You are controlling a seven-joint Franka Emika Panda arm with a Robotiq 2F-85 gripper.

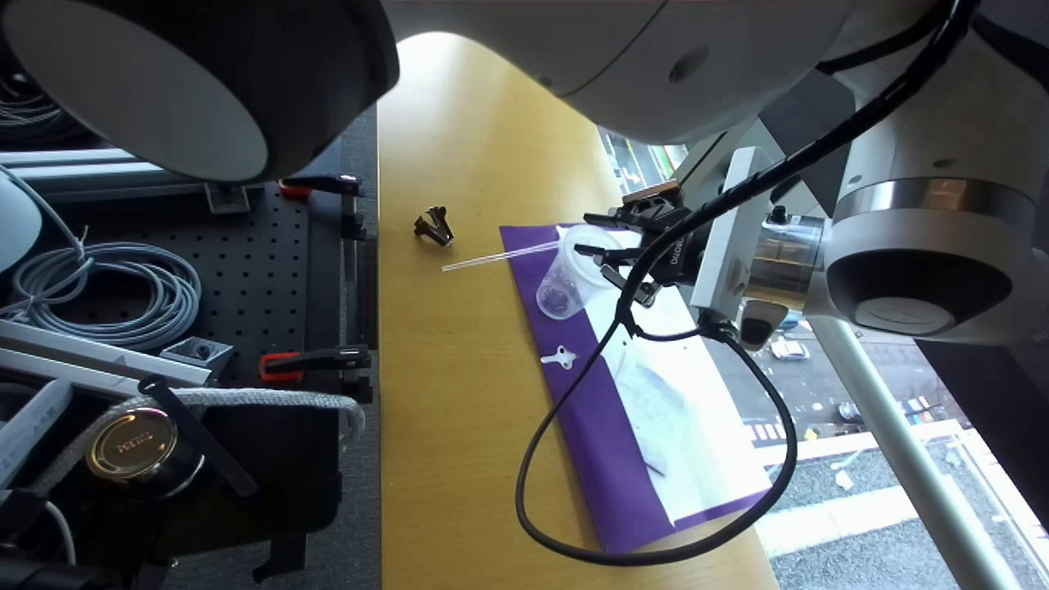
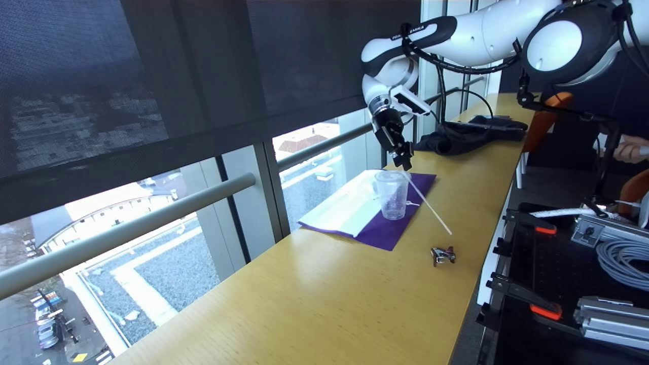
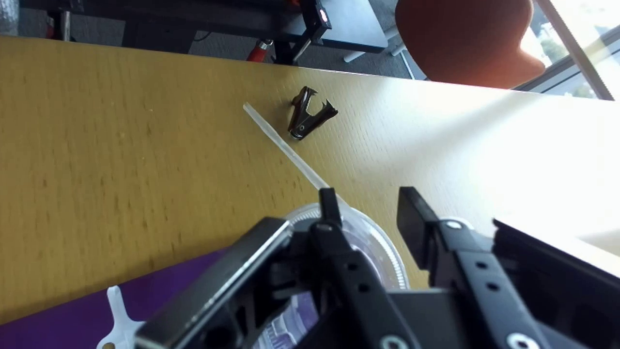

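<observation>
A clear plastic cup stands on the purple and white sheet. A thin translucent straw slants from the cup's rim area out over the wooden table, its far end close to the staple remover. In exterior view 2 the straw runs down from beside the cup's mouth; whether its tip touches the table I cannot tell. My gripper is over the cup's rim, its fingers apart and the gap between them empty. The straw passes behind one fingertip in the wrist view.
A dark staple remover lies on the table near the straw's outer end. A small white cross-shaped piece rests on the purple sheet. My cable loops low over the sheet. The table's front half in exterior view 2 is clear.
</observation>
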